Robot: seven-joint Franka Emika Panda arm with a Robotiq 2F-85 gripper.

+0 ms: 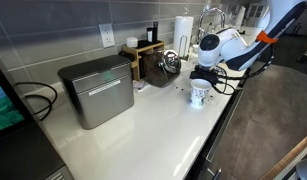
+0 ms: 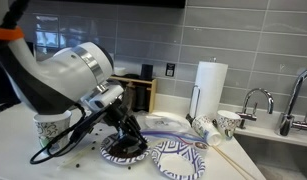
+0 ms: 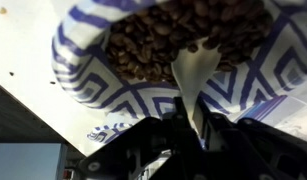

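Note:
A blue-and-white patterned bowl fills much of the wrist view, with dark brown coffee beans in it. My gripper is shut on a white spoon-like utensil, which reaches into the beans. Its far end is blurred, so I cannot tell how deep it goes. In exterior view 2 the gripper is low over the patterned dish with dark contents. The arm's bulk hides the fingers in exterior view 1.
An empty-looking patterned plate lies beside the dish. A large white cup stands near the arm. Behind are a paper towel roll, more patterned cups and the sink faucet. A metal bread box stands along the wall.

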